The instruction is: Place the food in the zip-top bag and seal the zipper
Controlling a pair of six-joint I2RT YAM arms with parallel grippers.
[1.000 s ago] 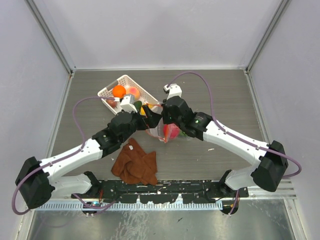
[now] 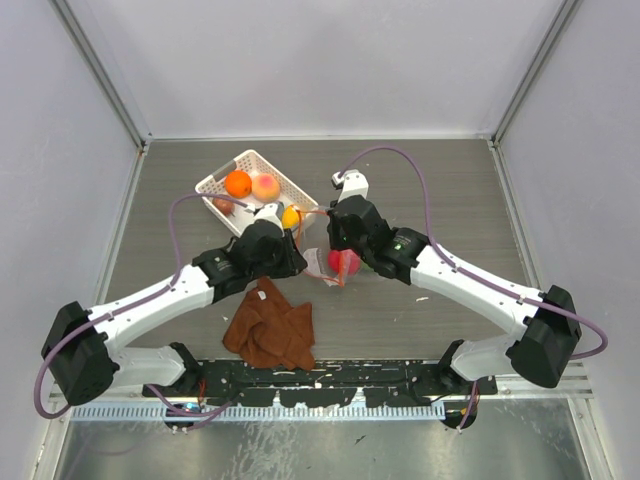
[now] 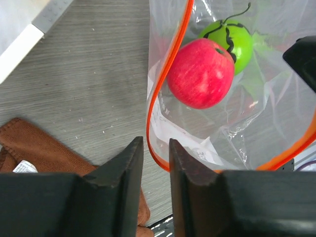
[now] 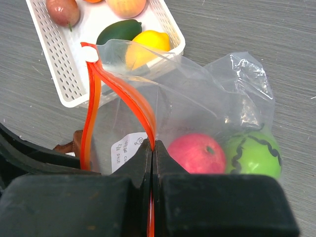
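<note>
The clear zip top bag [image 3: 163,123], edged with an orange zipper strip, is held with its mouth spread between the arms. Inside lie a red apple and a green fruit with dark stripes, also visible through the film in the right wrist view. My right gripper is shut on the orange bag edge. My left gripper has its fingers apart, and the near bend of the orange edge passes between the tips without being pinched. From above, both grippers largely cover the bag mouth.
Behind the bag stands a white basket [image 4: 175,29] holding several foods, among them a yellow lemon [image 4: 155,40] and a dark green avocado [image 4: 118,30]. A brown cloth [image 2: 270,325] lies at the front left. The table's right side is clear.
My left gripper has come down toward the front, from beside the lemon to the bag's near left edge, and turned. The right arm has shifted slightly right, still holding the bag.
</note>
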